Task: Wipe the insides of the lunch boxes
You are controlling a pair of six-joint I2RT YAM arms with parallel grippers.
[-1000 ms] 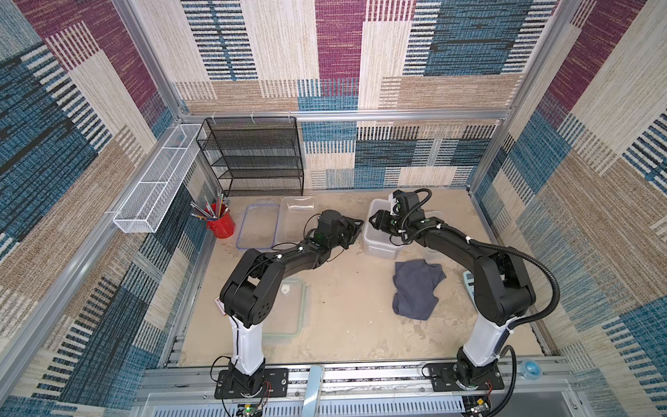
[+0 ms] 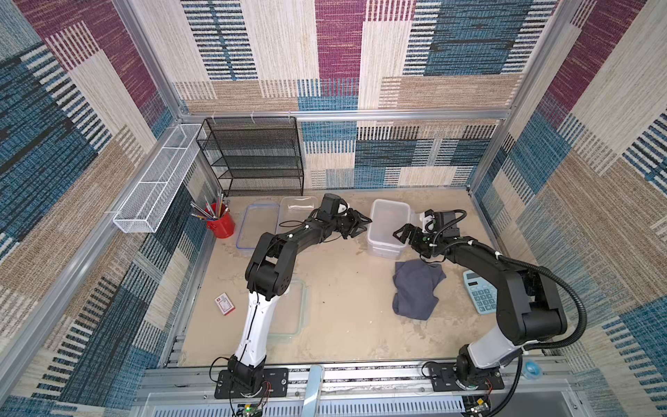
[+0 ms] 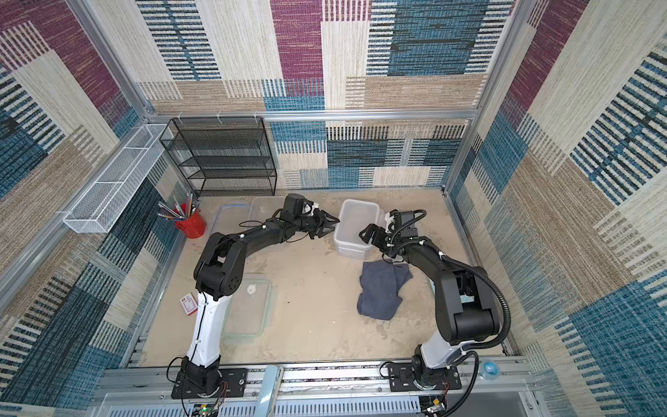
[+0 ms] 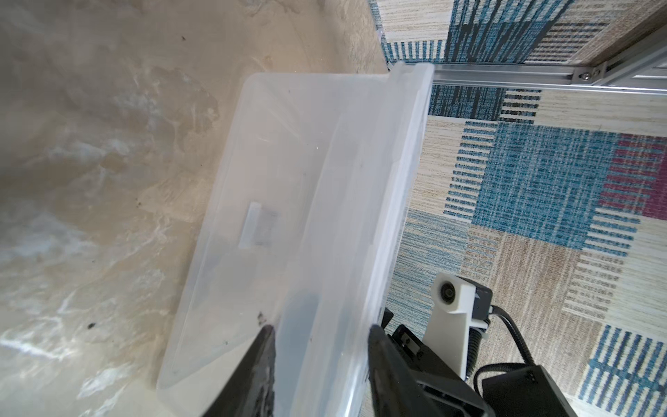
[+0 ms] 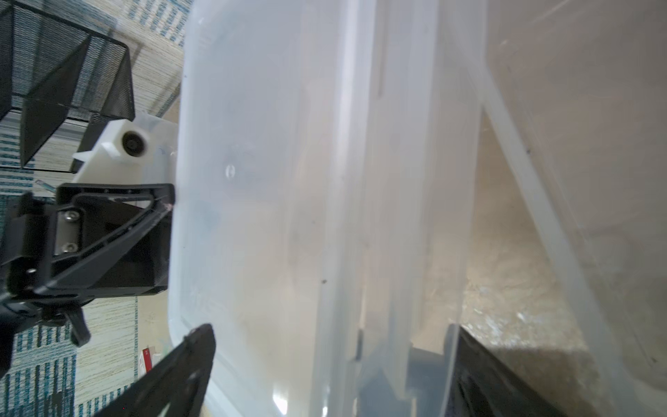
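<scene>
A translucent white lunch box (image 2: 387,223) stands at the back centre, clear boxes or lids beside it. My left gripper (image 2: 362,222) is at its left side; in the left wrist view its part-open fingers reach up to the box wall (image 4: 333,229). My right gripper (image 2: 403,232) stands open at the box's right side, its fingers either side of the wall in the right wrist view; whether they touch it is unclear. A dark grey cloth (image 2: 417,289) lies in front of the box.
A red pen cup (image 2: 220,223) and black mesh rack (image 2: 250,156) stand at back left. Blue-rimmed (image 2: 244,232) and green-rimmed (image 2: 298,312) containers or lids lie left, a calculator (image 2: 483,295) right. The front middle is bare.
My right gripper moved from over the box to its right side. My left gripper moved back and right along the box. The box has shifted slightly to the right.
</scene>
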